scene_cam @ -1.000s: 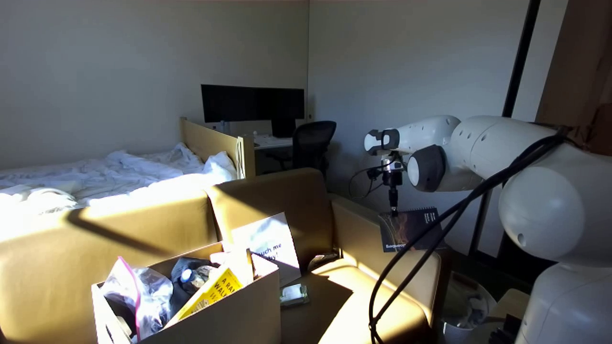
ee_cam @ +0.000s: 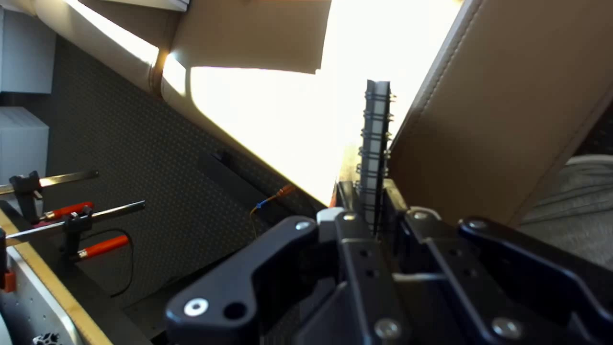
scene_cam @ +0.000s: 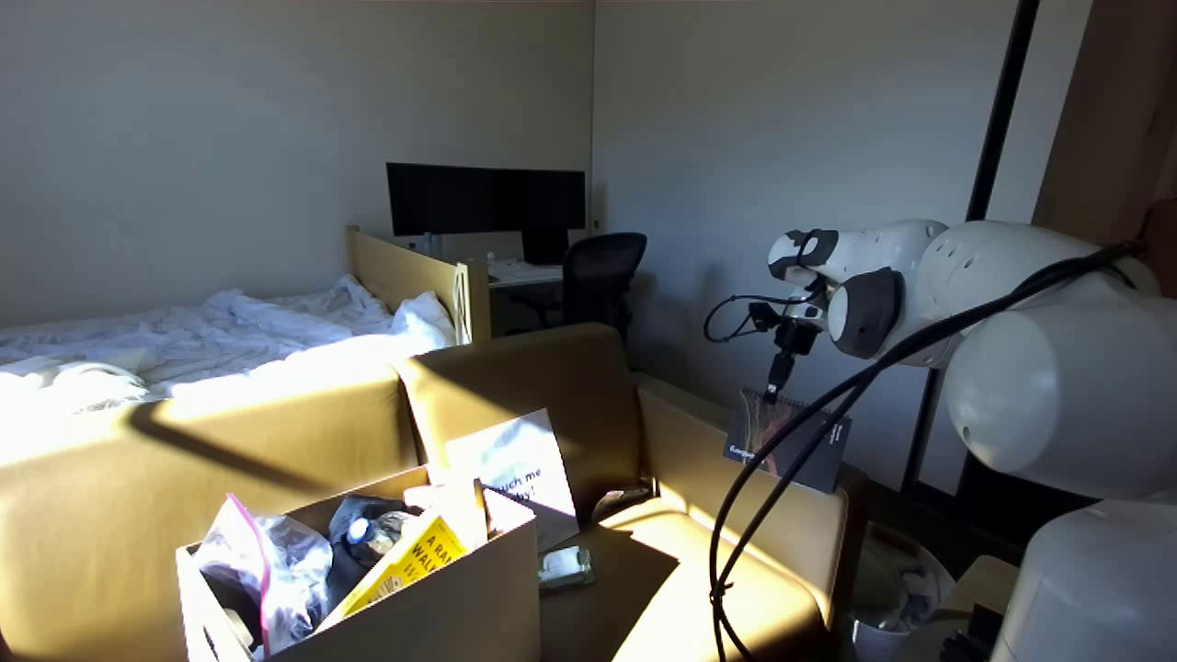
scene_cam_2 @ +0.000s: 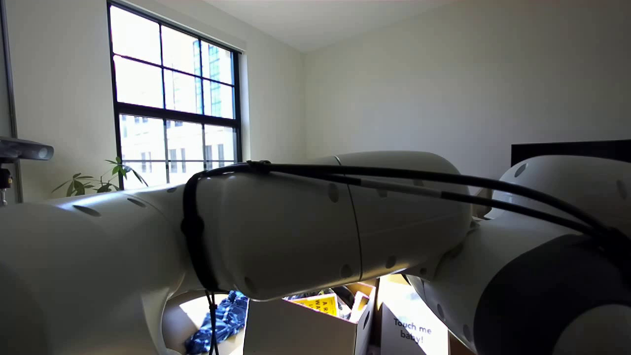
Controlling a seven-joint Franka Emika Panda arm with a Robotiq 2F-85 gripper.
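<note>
A dark spiral-bound notebook (scene_cam: 811, 454) hangs beneath my gripper (scene_cam: 771, 397), above the sofa's right armrest in exterior view 1. From the wrist, the notebook (ee_cam: 374, 135) shows edge-on, its wire binding facing up between the fingers. My gripper is shut on it near one end of that bound edge. Black cables cross in front of part of the cover in exterior view 1. The arm blocks the notebook and gripper from exterior view 2.
A box (scene_cam: 469, 590) filled with a plastic bag, a yellow book (scene_cam: 417, 566) and other items stands on the tan sofa (scene_cam: 723, 574). Behind it leans a white sign (scene_cam: 519, 458). A bin (scene_cam: 899, 585) sits right of the armrest. The sunlit seat is largely clear.
The arm has swung to the right and the gripper now tilts. The notebook has turned and tipped with it, its lower edge slanting, still hanging over the armrest. Box and sofa are unchanged.
</note>
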